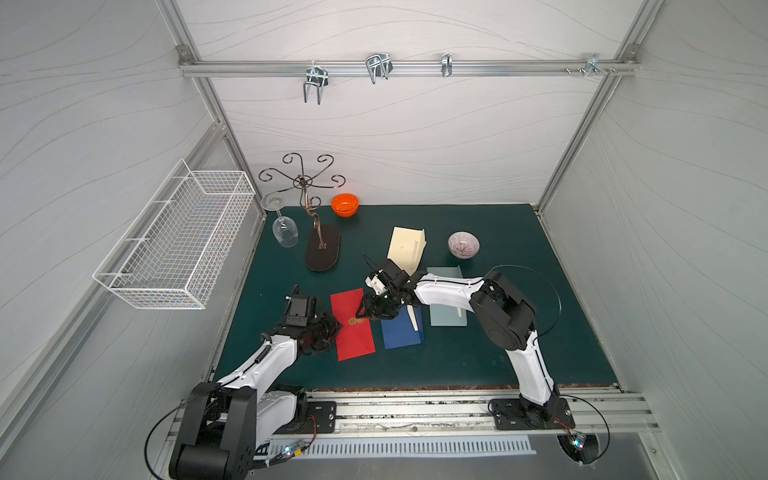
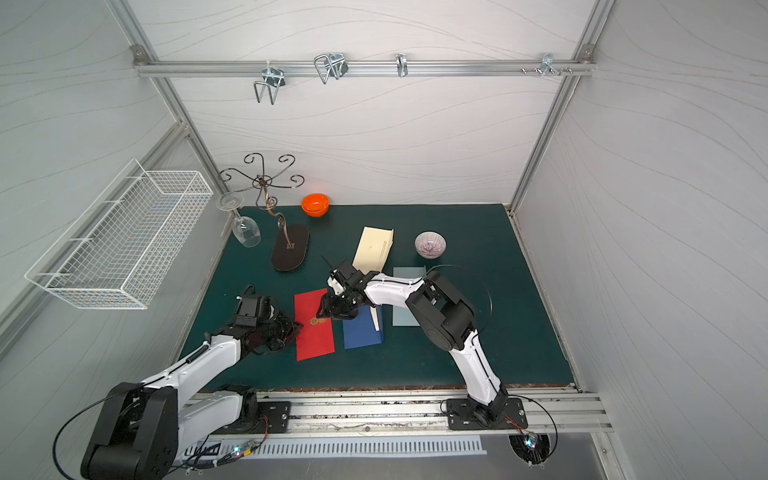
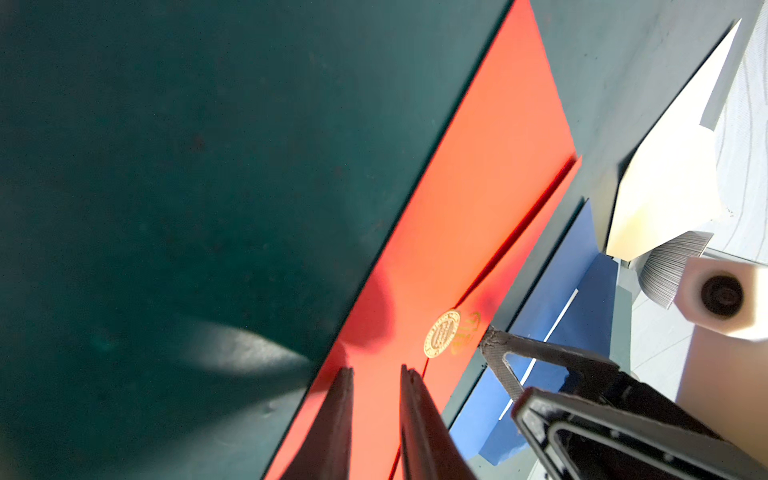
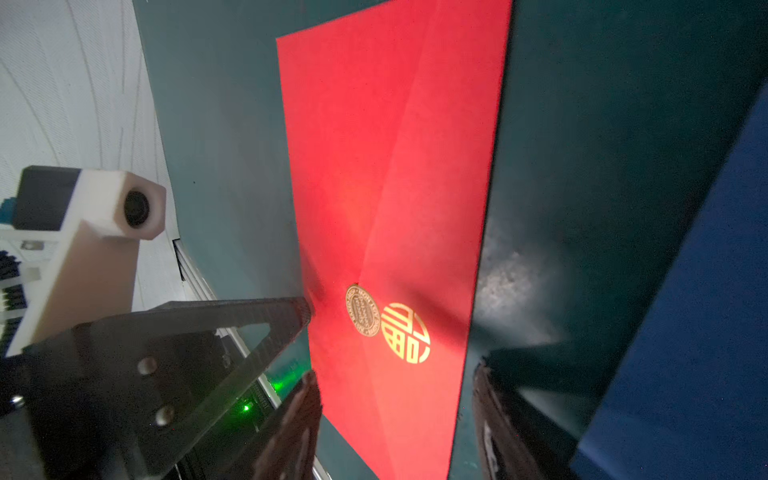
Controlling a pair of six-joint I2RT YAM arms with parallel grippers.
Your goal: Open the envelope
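Observation:
The red envelope (image 1: 347, 339) lies flat on the dark green table, with a gold seal (image 4: 363, 310) and a gold emblem (image 4: 405, 333) near its middle. Its long flap (image 3: 512, 276) seems slightly raised along the upper part of its edge in the left wrist view. My left gripper is at the envelope's left edge, part open, its two fingers separated by a narrow gap. From the other side comes my right gripper, with fingers set wide apart over the envelope and nothing held between them. Fingertip contact with the paper cannot be made out.
A blue envelope (image 1: 400, 334), a pale grey-blue one (image 1: 448, 317) and a cream one (image 1: 406, 246) lie to the right and behind. Farther back are a dark-based metal stand (image 1: 322, 254), a wine glass (image 1: 285, 231) and orange (image 1: 345, 205) and pinkish (image 1: 463, 245) bowls.

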